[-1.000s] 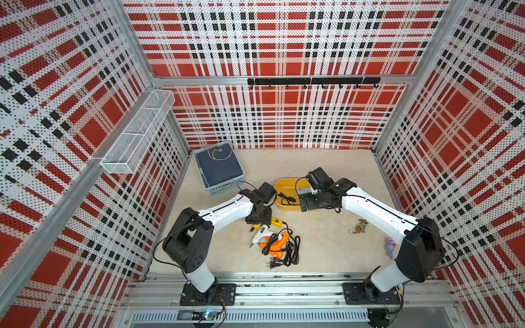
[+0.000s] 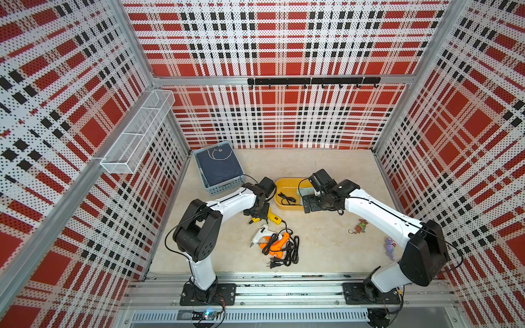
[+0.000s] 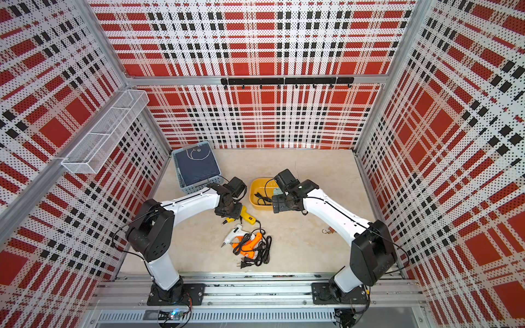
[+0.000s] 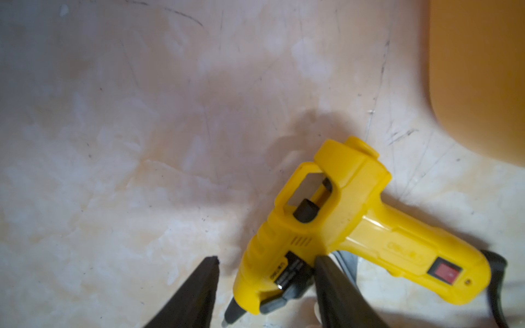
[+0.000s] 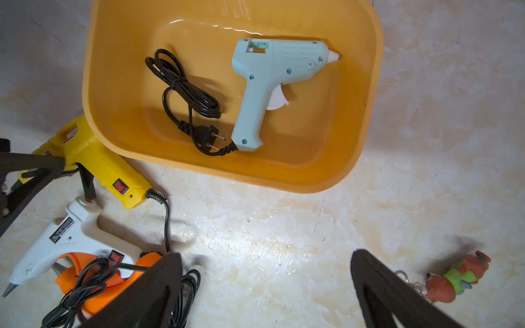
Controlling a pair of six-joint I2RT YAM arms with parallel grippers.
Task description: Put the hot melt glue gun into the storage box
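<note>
Inside the orange-yellow storage box lies a light blue glue gun with its coiled black cord. A yellow glue gun rests on the table just in front of the box's left side. Over its nozzle half my left gripper stands open, the barrel seen between its fingertips; nothing is gripped. A white glue gun and an orange one lie nearer the table's front, overlapping among black cords. My right gripper is open above the bare table near the box, with nothing between its fingers.
A grey-blue basket holding a dark cloth stands back left. Small figure keychains, one red and green and one purple, lie on the right. Table space at the back right is clear.
My left gripper moved back and up the table, baring more of the yellow glue gun. The right arm moved slightly right.
</note>
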